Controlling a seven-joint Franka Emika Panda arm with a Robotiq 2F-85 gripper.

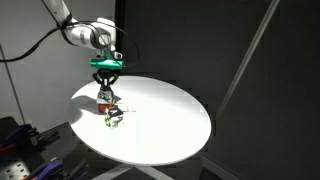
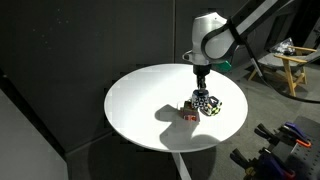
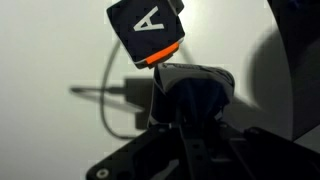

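Observation:
My gripper [image 1: 106, 81] is shut on a dark, patterned, square block [image 1: 105, 93], which hangs below it close over the left part of the white table. In the wrist view this square block [image 3: 200, 92] appears dark blue with a pale grey edge and covers the fingertips. Exterior view 2 shows the gripper [image 2: 201, 86] above the same square block [image 2: 201, 98]. Whether its lower end touches the table or the things there, I cannot tell.
Close by are a red object [image 2: 189, 117] and a multicoloured one [image 2: 212, 107]. A black block with a white letter A [image 3: 147, 25] and an orange edge lies near the square block in the wrist view. Much of the round white table [image 1: 170, 115] is bare.

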